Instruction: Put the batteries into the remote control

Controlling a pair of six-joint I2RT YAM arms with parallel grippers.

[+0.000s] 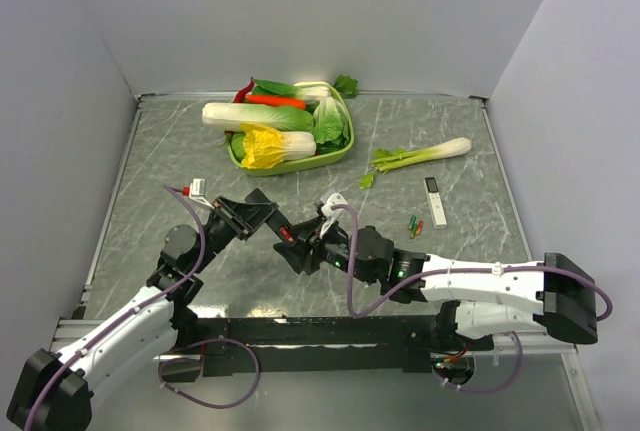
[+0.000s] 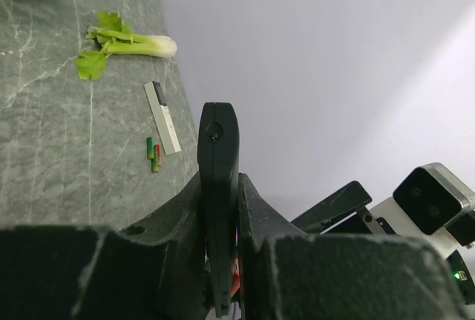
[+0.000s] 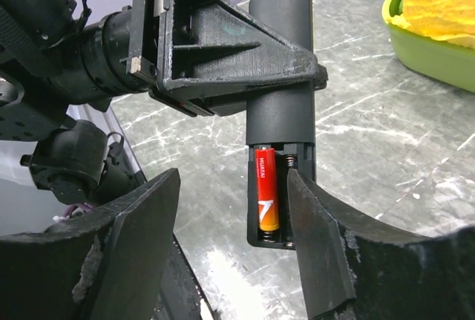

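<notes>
My left gripper [image 1: 262,213] is shut on the black remote [image 3: 280,15], holding it upright with its battery compartment facing the right wrist camera. A red-orange battery [image 3: 266,186] lies in the left slot of that compartment; the other slot shows a bare spring. My right gripper stands open in front of the compartment, its fingers on either side, nothing visibly gripped. Loose green and red batteries [image 1: 415,226] lie on the marble table at the right, beside a white and grey remote-like object [image 1: 435,203].
A green basket [image 3: 423,64] of vegetables stands at the back, with a celery stalk [image 1: 420,156] to its right. The table [image 1: 160,171] is clear at the left. Walls close in behind and at both sides.
</notes>
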